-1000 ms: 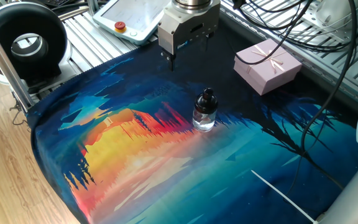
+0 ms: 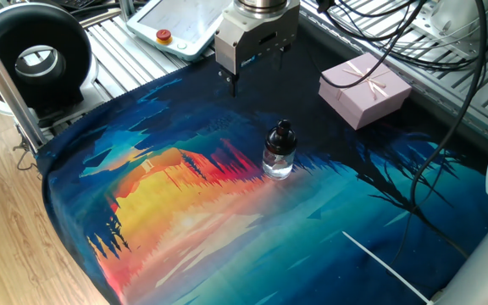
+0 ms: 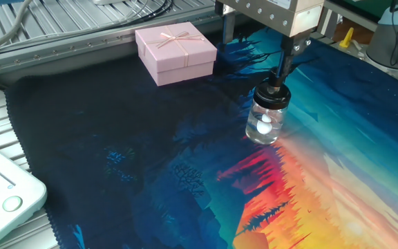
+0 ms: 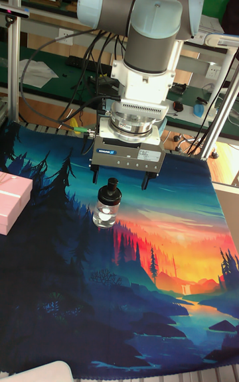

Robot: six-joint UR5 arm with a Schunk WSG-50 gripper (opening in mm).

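Note:
A small clear glass jar (image 2: 279,158) with a black knobbed lid stands upright on the printed cloth, near its middle. My gripper (image 2: 257,78) hangs above the cloth with its two fingers wide apart and nothing between them. In exterior view 3 the gripper (image 4: 119,177) is open, and the jar (image 4: 105,215) shows below its fingers, with a gap between. From exterior view 2 one finger overlaps the lid of the jar (image 3: 263,124) along the line of sight. Something white shows inside the jar's clear contents.
A pink gift box (image 2: 365,91) with a ribbon bow sits at the cloth's edge. A tablet-like pendant with a red button (image 2: 164,36) lies beyond the cloth. Black cables (image 2: 473,93) hang over one side. Much of the patterned cloth (image 2: 193,246) is bare.

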